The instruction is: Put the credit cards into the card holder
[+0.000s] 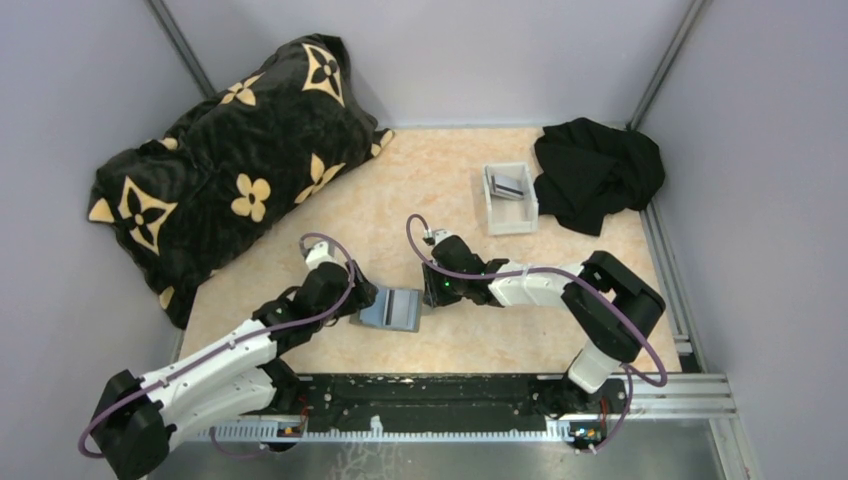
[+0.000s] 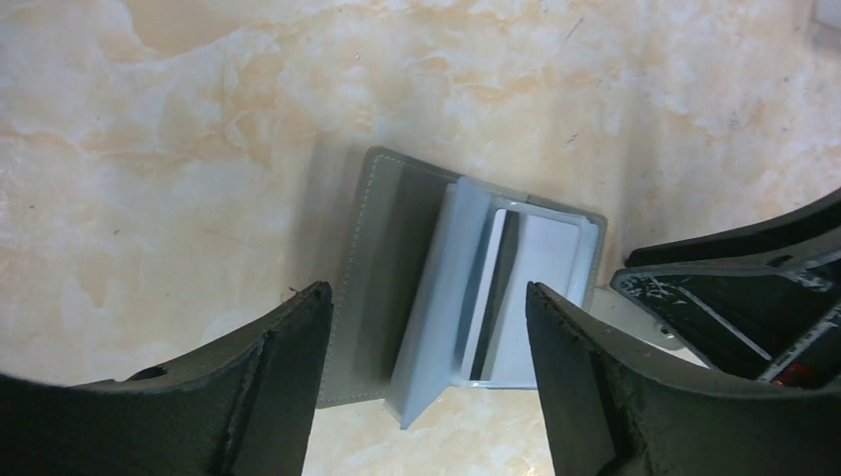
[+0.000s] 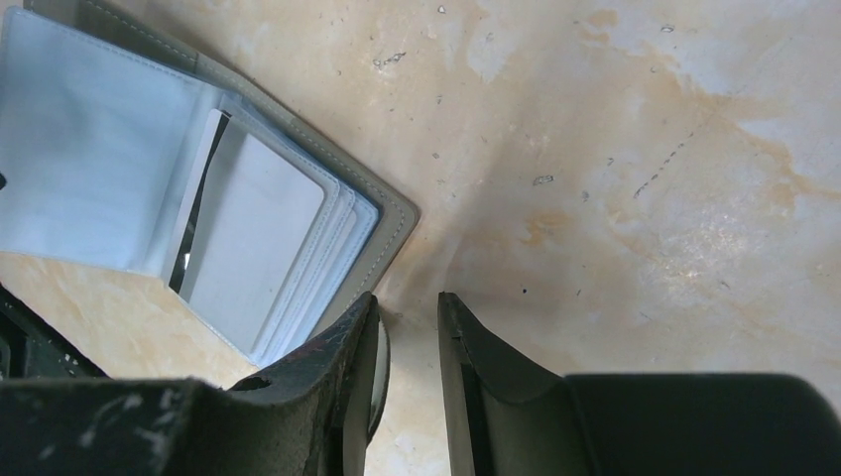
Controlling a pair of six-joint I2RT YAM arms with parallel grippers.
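Observation:
The grey card holder lies unfolded near the table's front, its pale-blue sleeves facing up. One sleeve page stands partly raised in the left wrist view. A white card with a dark stripe shows in a sleeve. My left gripper is open above the holder's left part, holding nothing. At the holder's right edge, my right gripper stands narrowly open. The holder's rounded clasp tab shows beside its left finger; whether they touch, I cannot tell. More cards lie in the white box.
A black cloth is heaped right of the box. A large dark patterned cushion covers the back left. Bare table lies between the cushion and the box, and in front of the right arm.

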